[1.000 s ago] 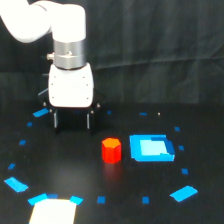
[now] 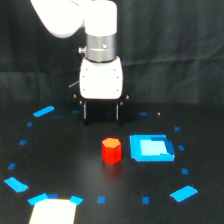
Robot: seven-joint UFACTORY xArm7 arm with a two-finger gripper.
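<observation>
A red block [image 2: 111, 150], six-sided in outline, lies on the dark table just below the middle of the camera view. Above it and a little farther left hangs my white gripper [image 2: 101, 117], pointing down. Its dark, thin fingers stand wide apart, with nothing visible between them. The gripper and the block are clear of each other in the picture. Right of the block, a blue square [image 2: 137, 158] with a paler centre lies on the table.
Blue tape strips mark the table, among them one at the left [image 2: 16, 185] and one at the right [image 2: 184, 193]. A pale square [image 2: 53, 212] lies at the bottom left edge. Dark curtain hangs behind. Much of the table is bare.
My gripper has moved right and higher in the picture, closer to being in line with the red block. The block and the blue square have stayed put.
</observation>
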